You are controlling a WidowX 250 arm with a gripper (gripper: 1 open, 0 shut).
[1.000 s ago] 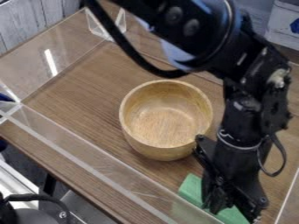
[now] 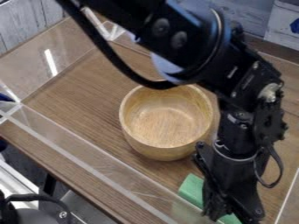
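Observation:
My black gripper [image 2: 229, 191] reaches down at the lower right, over a green pad or cloth [image 2: 191, 191] lying on the wooden table beside the front clear wall. The gripper looks shut; whether anything thin is between its fingertips is hidden. A wooden bowl [image 2: 165, 123] stands just left of the gripper, upright and empty.
A clear plastic wall [image 2: 87, 153] runs diagonally along the table's front left. The wooden table [image 2: 70, 105] is bare to the left of the bowl. Black hardware sits at the bottom left, and pale panels at the back.
The arm and gripper have shifted slightly left and down, with the upper arm leaning further over the table. The bowl is unmoved.

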